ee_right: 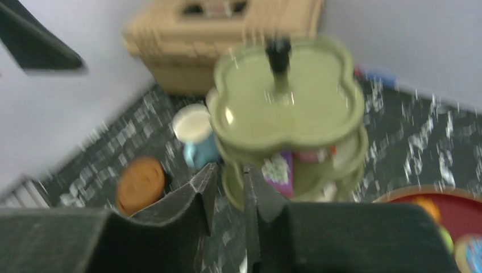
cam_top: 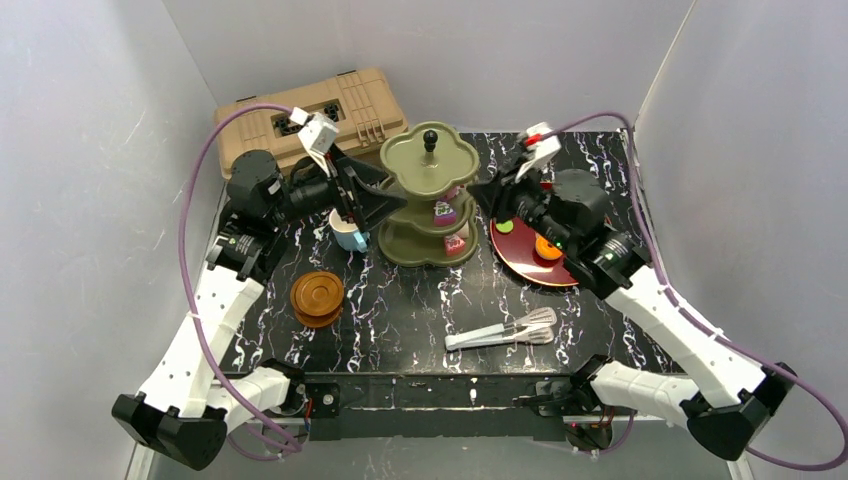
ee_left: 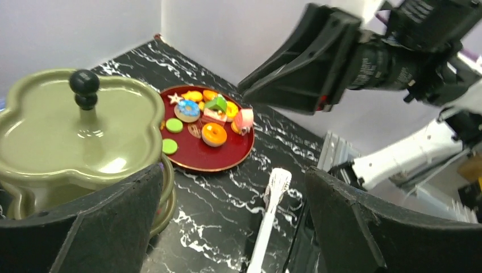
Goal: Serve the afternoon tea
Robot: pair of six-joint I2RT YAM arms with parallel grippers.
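A green three-tier stand holding cake pieces is at the back centre. The tongs lie on the counter at front right, seen also in the left wrist view. My left gripper is open, empty, left of the stand. My right gripper is partly open and empty, just right of the stand; its view is blurred. A red plate with toy pastries is at right. A blue mug and wooden coasters are at left.
A tan case lies at back left. Walls enclose the counter on the back and sides. The front middle of the counter is mostly clear.
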